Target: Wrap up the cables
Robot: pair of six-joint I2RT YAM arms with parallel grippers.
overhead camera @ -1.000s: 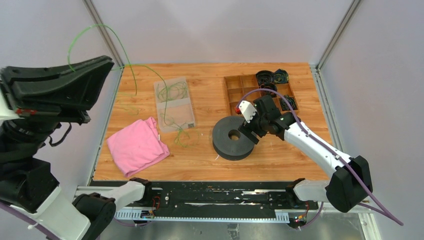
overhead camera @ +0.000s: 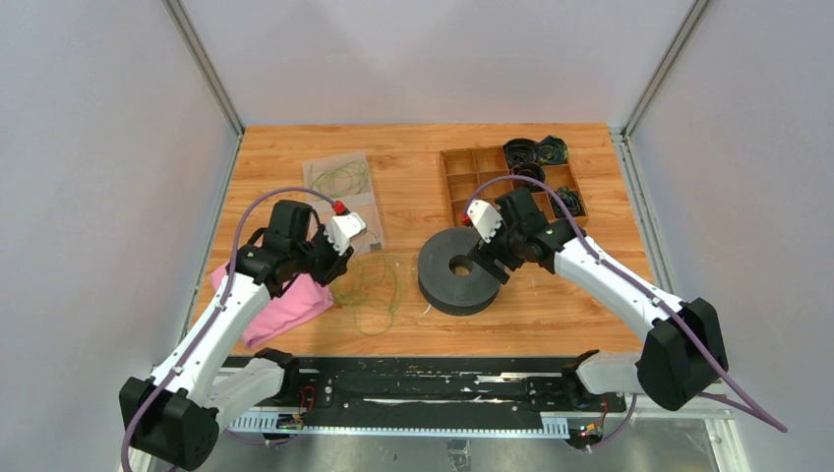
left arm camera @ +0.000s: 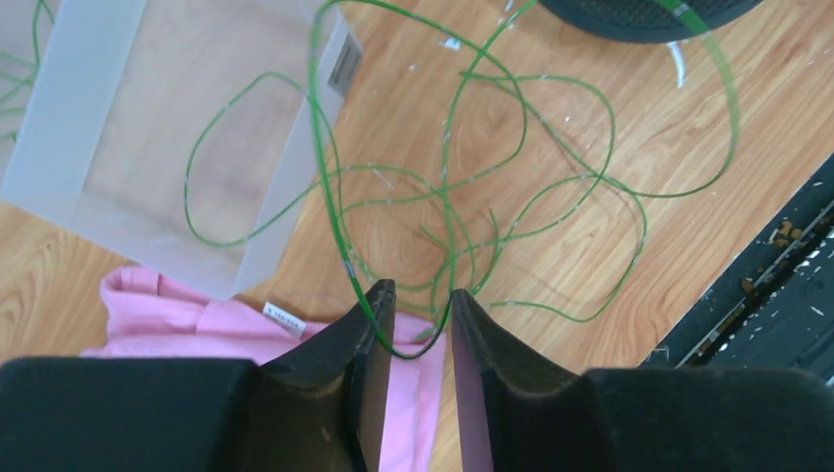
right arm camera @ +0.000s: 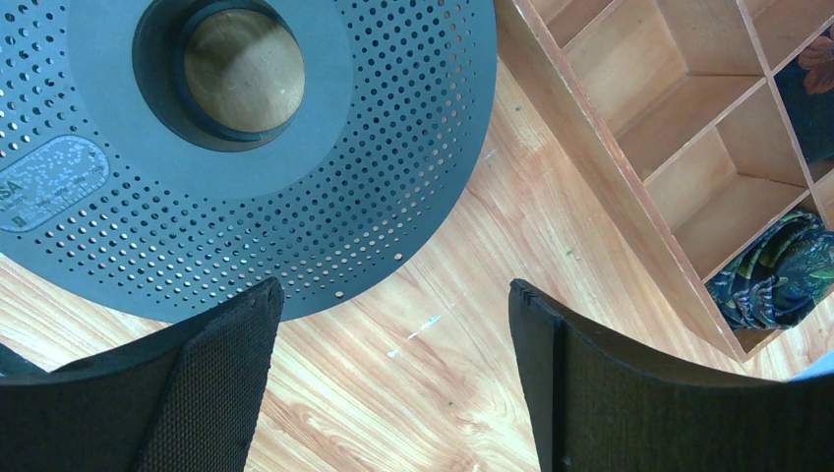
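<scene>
Thin green cable (left arm camera: 644, 232) lies in loose loops on the wood between a clear plastic box (left arm camera: 197, 147) and the dark perforated spool (overhead camera: 457, 290). My left gripper is low over the loops, with a strand crossing at its fingertips; whether it grips that strand is unclear. A folded pink cloth (overhead camera: 280, 320) lies partly under my left arm. My right gripper stands open beside the spool, nothing between its fingers.
A wooden compartment tray (overhead camera: 460, 172) with dark rolled items stands at the back right. The table's front edge (left arm camera: 728, 295) borders a black rail. Bare wood (overhead camera: 413, 167) is at the back middle.
My left arm has come down from high at the upper left, where green cable hung from it, to low over the table by the box. The right arm is nearly still.
</scene>
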